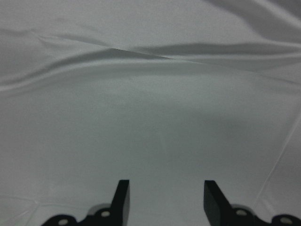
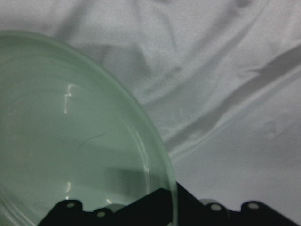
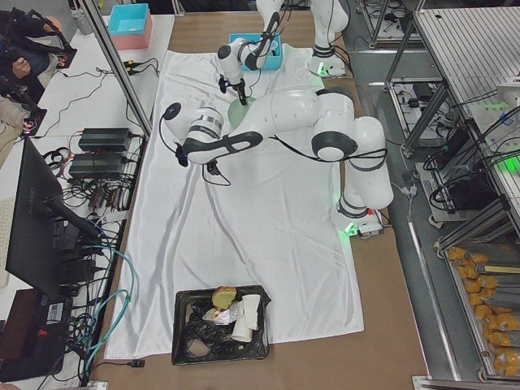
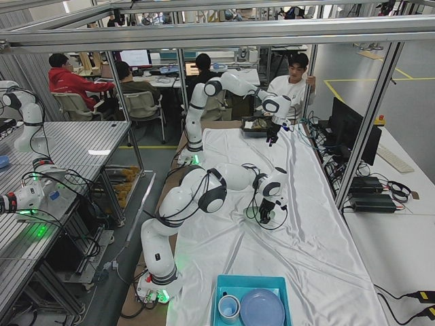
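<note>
A pale green plate (image 2: pixel 84 132) is held over the white cloth by my right gripper, seen large in the right wrist view and partly hidden behind the arms in the camera left view. My right gripper is at the plate's rim, which runs between its dark fingers; they look shut or nearly shut on it. My left gripper stands open over bare cloth (image 1: pixel 155 127), with nothing between its fingers.
A black bin with crumpled waste (image 3: pixel 219 333) is at the near end. A blue tub (image 4: pixel 224 285) holding a blue plate and a cup stands at the far end. The cloth between is mostly clear.
</note>
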